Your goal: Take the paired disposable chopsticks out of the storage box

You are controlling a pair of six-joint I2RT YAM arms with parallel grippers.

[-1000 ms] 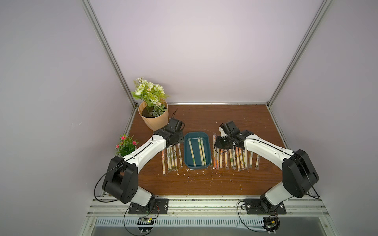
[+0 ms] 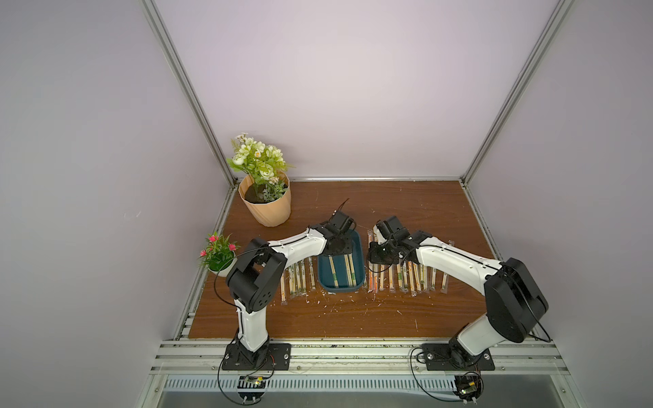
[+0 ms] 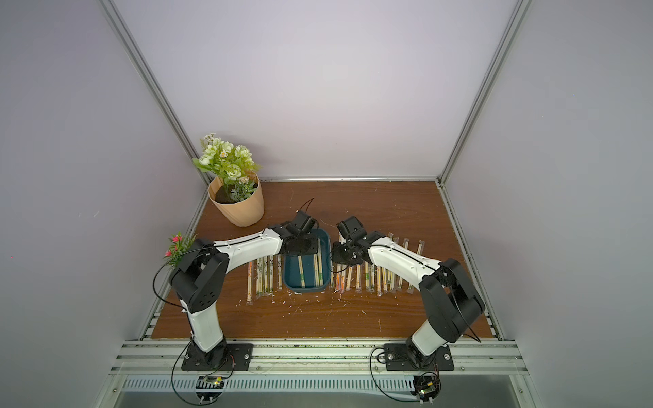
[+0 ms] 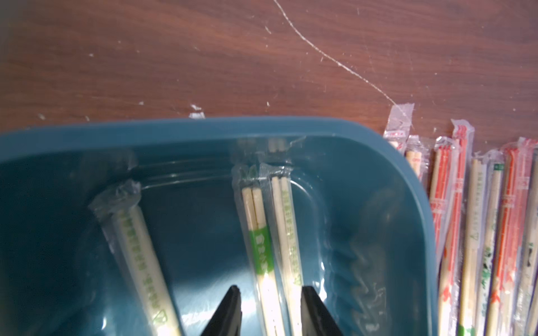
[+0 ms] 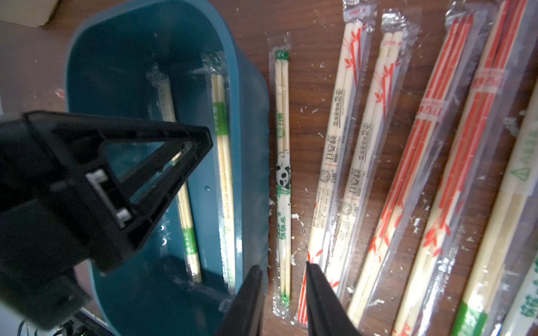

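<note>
The blue storage box holds wrapped pairs of chopsticks: a green-banded pair, a pale pair beside it and another pair apart at the left. My left gripper hangs over the box, its fingertips apart above the green-banded pair, with nothing seen held. My right gripper stands open at the box's right, above wrapped chopsticks lying on the table.
Rows of wrapped chopsticks lie either side of the box on the wooden table. A large potted flower stands at back left, a small one at left. The back-right table is clear.
My left gripper has moved rightward from beside the box to over it. The right arm has shifted slightly leftward and down.
</note>
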